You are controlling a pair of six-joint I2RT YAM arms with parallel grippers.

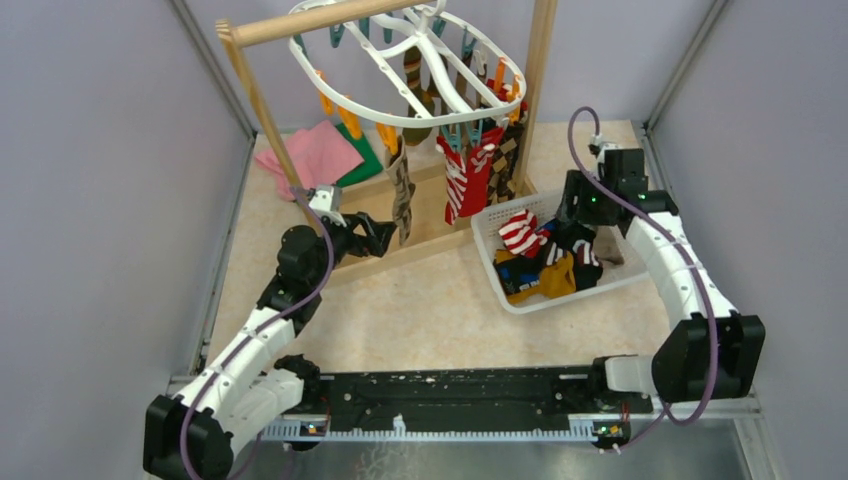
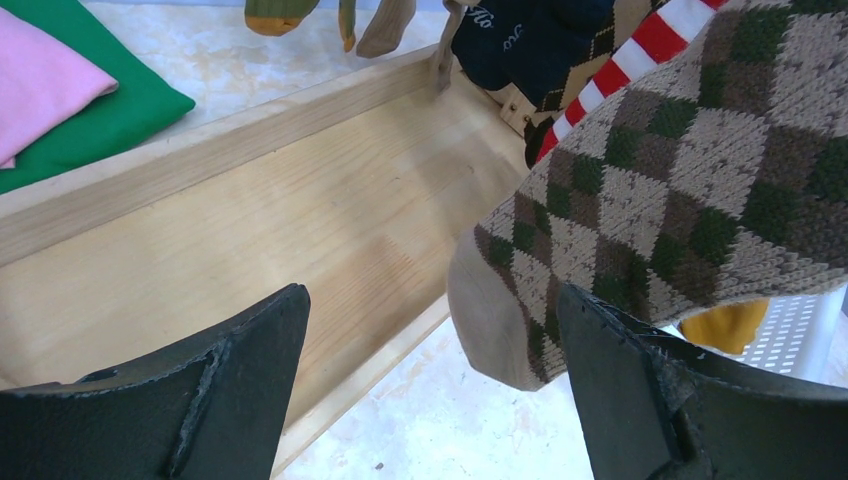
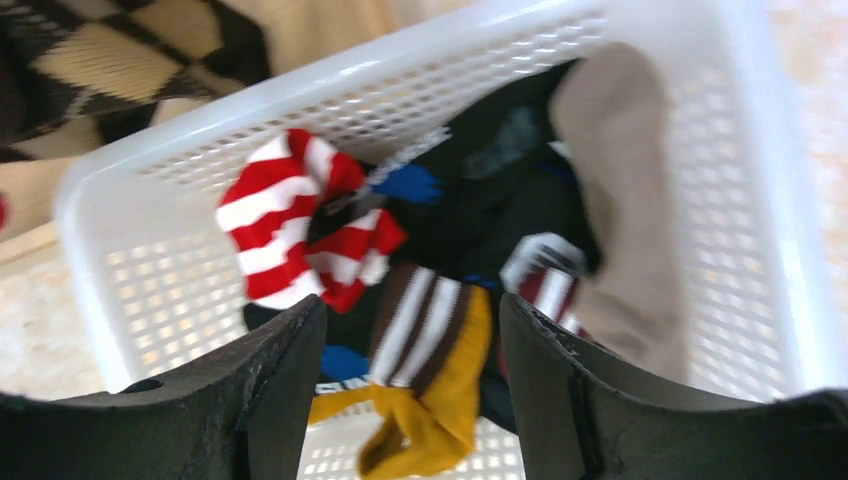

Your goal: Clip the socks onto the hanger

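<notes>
A white oval hanger (image 1: pixel 400 110) with clips holds several socks, among them a checked sock (image 2: pixel 660 200) and a red-striped sock (image 1: pixel 460 185). My left gripper is open beside the checked sock's lower end, nothing held. My right gripper is open above the white basket (image 3: pixel 150 130) of loose socks: a red-white sock (image 3: pixel 265 220), mustard socks (image 3: pixel 445 410), dark socks and a taupe one (image 3: pixel 620 170). The basket view is slightly blurred.
The hanger hangs from a wooden frame (image 1: pixel 255 90) over a wooden tray (image 2: pixel 200 260). Pink (image 1: pixel 305 155) and green (image 2: pixel 130 105) cloths lie at the back left. The front of the table is clear.
</notes>
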